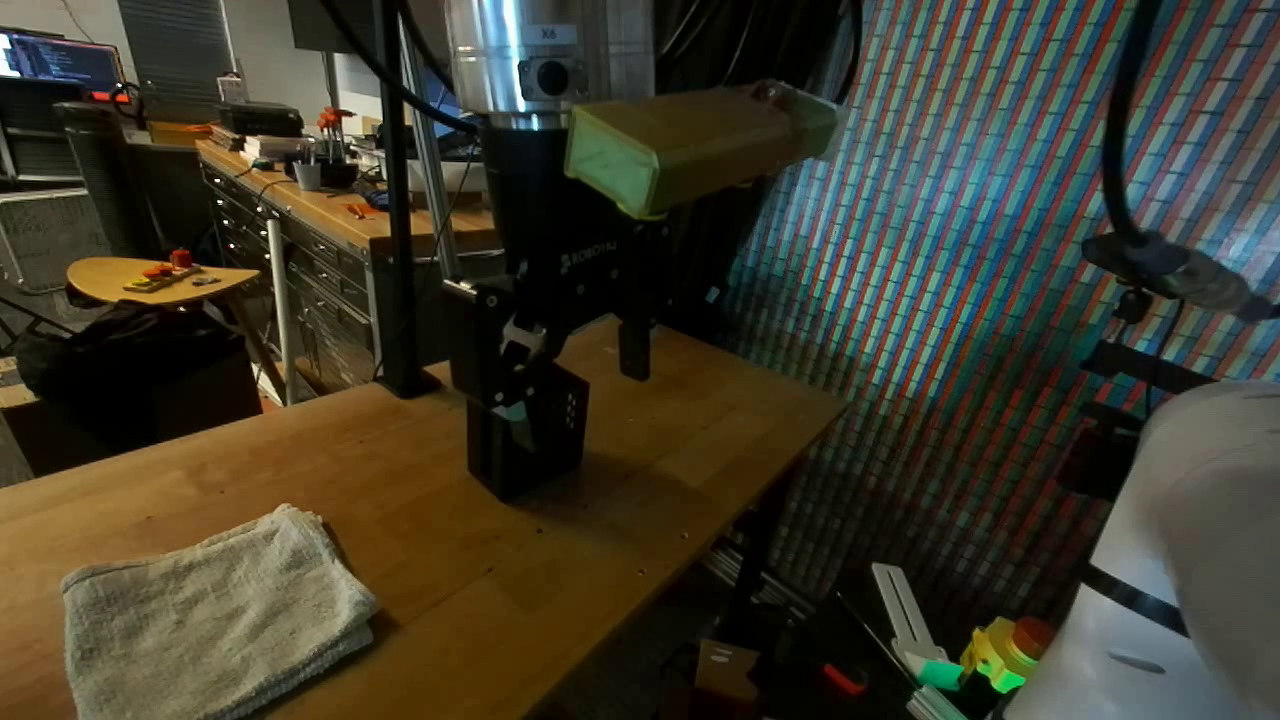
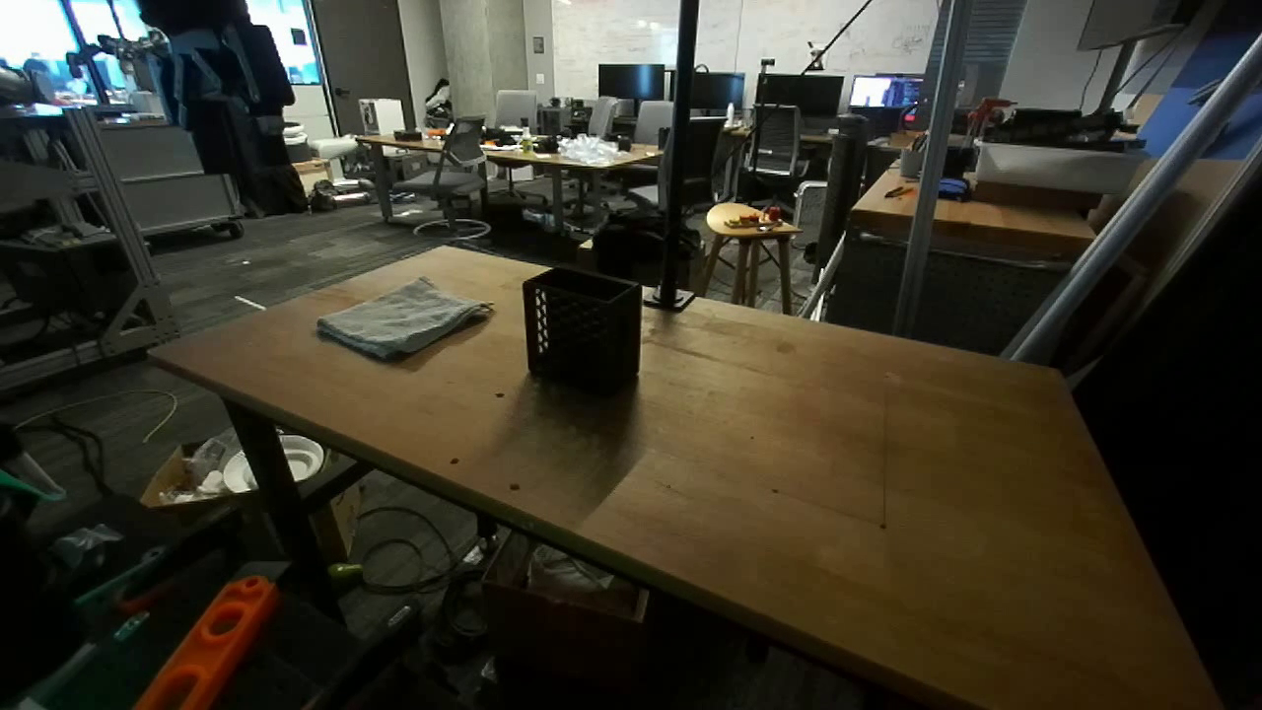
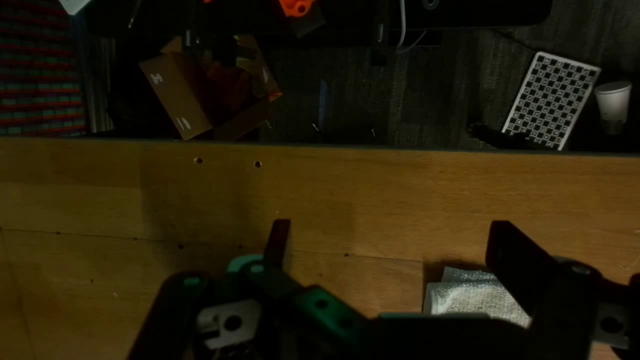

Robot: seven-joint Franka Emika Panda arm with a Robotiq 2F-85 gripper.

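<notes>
In exterior view 1 my gripper (image 1: 576,382) hangs fingers down over the wooden table, in line with a small black crate (image 1: 554,438). Its two fingers are spread wide, and nothing shows between them. From the wrist, the open gripper has bare wood between its fingertips. The crate (image 2: 583,331) stands upright on the table, its inside too dark to read. A grey folded cloth (image 1: 216,612) lies flat, apart from the crate; one finger partly covers the cloth (image 3: 474,297) in the wrist view. Exterior view 2 does not show my gripper.
The table (image 2: 816,461) has much bare wood on the side of the crate away from the cloth. A black post (image 2: 674,166) rises at the table's edge behind the crate. Beyond the opposite edge, boxes (image 3: 180,96) sit on the floor.
</notes>
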